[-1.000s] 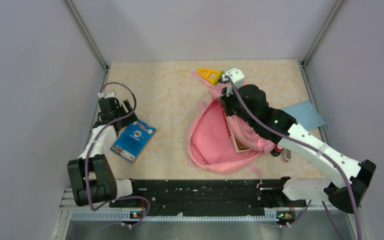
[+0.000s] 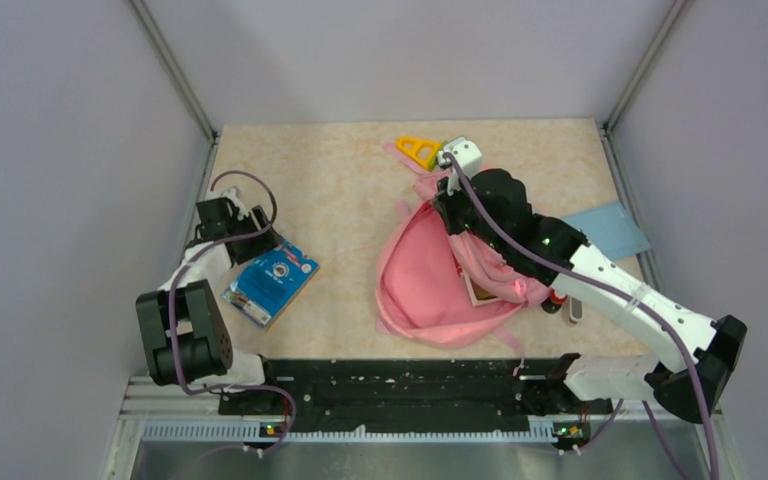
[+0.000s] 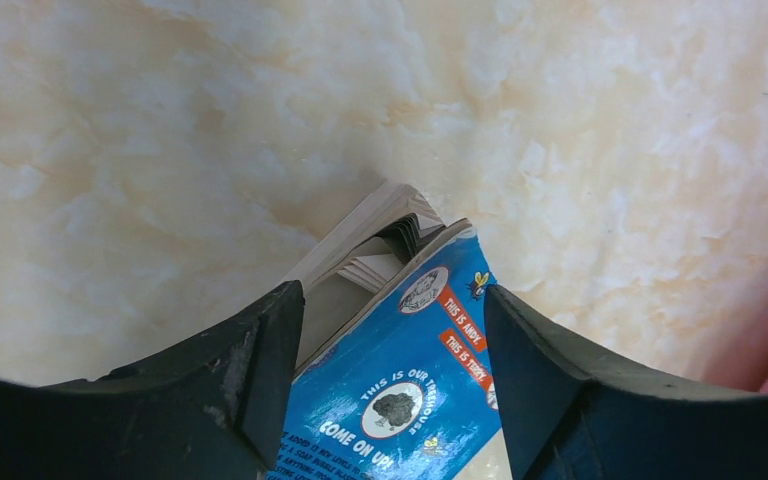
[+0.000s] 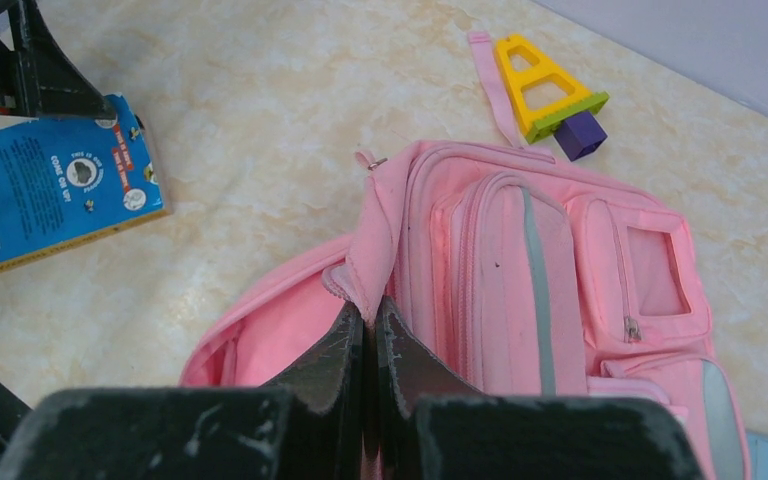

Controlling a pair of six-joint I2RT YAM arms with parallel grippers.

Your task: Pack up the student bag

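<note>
The blue book (image 2: pixel 275 282) lies on the left of the table. At its far corner is my left gripper (image 2: pixel 274 236), low over the cover. In the left wrist view the fingers (image 3: pixel 272 370) stand apart on either side of the book (image 3: pixel 400 385), whose pages show fanned beneath the cover; whether either pad touches it, I cannot tell. Lying unzipped at the centre right is the pink bag (image 2: pixel 430 270). My right gripper is shut on a fold at its opening edge, the cloth bunched at the fingertips.
Inside the bag a framed or boxed item (image 2: pixel 480 293) partly shows. A yellow triangular toy (image 2: pixel 418 151) with a purple block (image 4: pixel 580 135) lies behind it. To the right are a light blue folder (image 2: pixel 610 232) and small items (image 2: pixel 574 312). Bare table separates book and bag.
The left gripper has moved slightly toward the right and front, and the book has shifted a little to the right. My right gripper has drifted slightly left, still at the bag's edge.
</note>
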